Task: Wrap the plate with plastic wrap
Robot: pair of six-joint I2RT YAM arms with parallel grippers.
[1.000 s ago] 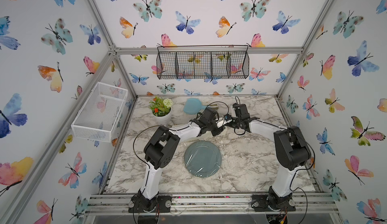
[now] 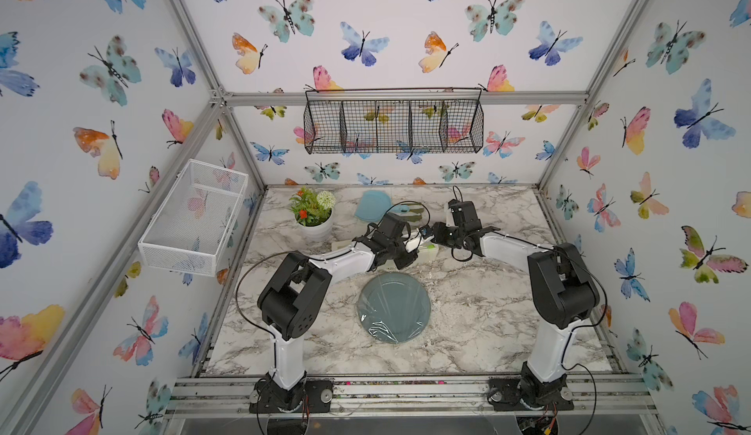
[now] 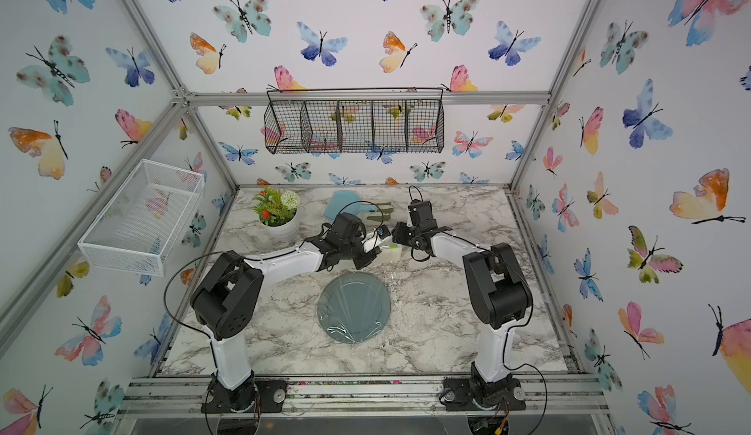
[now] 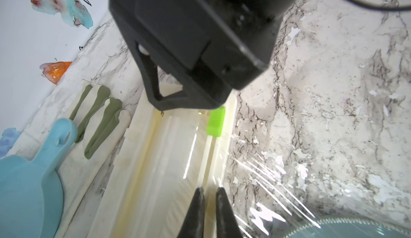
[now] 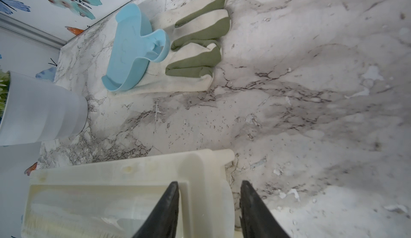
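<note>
A grey-blue round plate (image 2: 393, 307) lies at the front centre, with shiny creases of clear plastic wrap (image 4: 265, 212) running between it and the cream dispenser (image 4: 145, 178). On the dispenser's front rail, a green slider (image 4: 215, 121) sits near the right end. My left gripper reaches over the rail, its fingers close together with a narrow gap. The pale rail shows there; what it grips, if anything, cannot be made out. My right gripper stands part open around the dispenser's right end, one finger over the box and the other outside it.
Behind the dispenser lie a light-blue dustpan-like scoop (image 5: 128, 49) and a striped green cloth (image 5: 197, 54). A potted plant (image 2: 313, 214) stands at the back left. Bare marble table (image 2: 500, 310) extends to the plate's right.
My left gripper has moved left along the dispenser, away from the right gripper, uncovering the green slider. The right gripper has shifted slightly left. The plate has stayed in place.
</note>
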